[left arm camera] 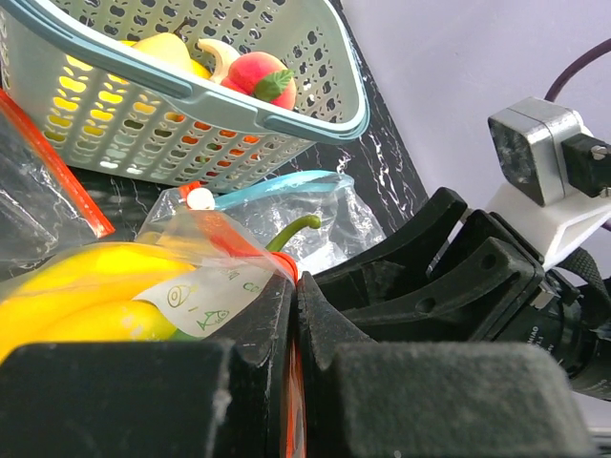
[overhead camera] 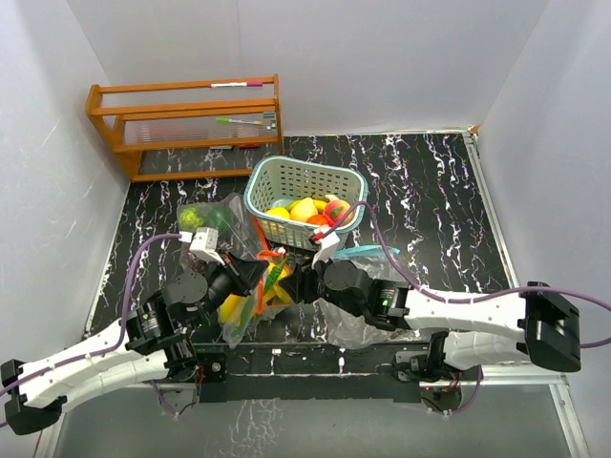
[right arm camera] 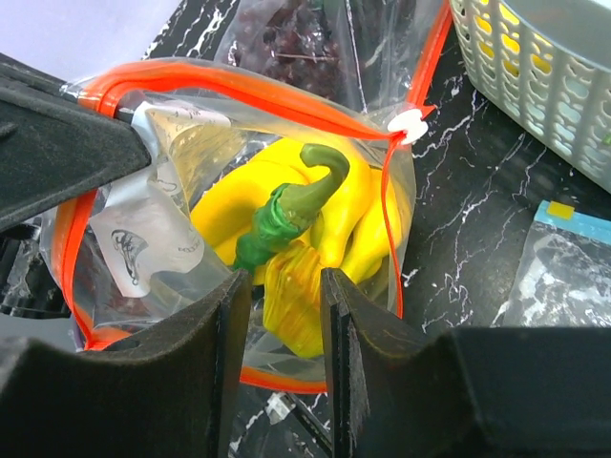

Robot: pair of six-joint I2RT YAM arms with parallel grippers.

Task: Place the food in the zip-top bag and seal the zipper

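Note:
A clear zip bag with an orange zipper [right arm camera: 229,81] holds yellow bananas [right arm camera: 239,205] and a green pepper [right arm camera: 291,212]. My left gripper is shut on the bag's edge, the orange zipper running between its fingers. My right gripper is at the bag's open mouth, fingers parted, with the yellow food seen beyond them. A white zipper slider [right arm camera: 406,124] sits at the bag's corner.
A basket [overhead camera: 267,186] of fruit stands behind the bags. Another bag [overhead camera: 220,215] with green items lies at left, and a blue-zipped bag [overhead camera: 372,315] at right. A wooden rack [overhead camera: 181,107] is at back left.

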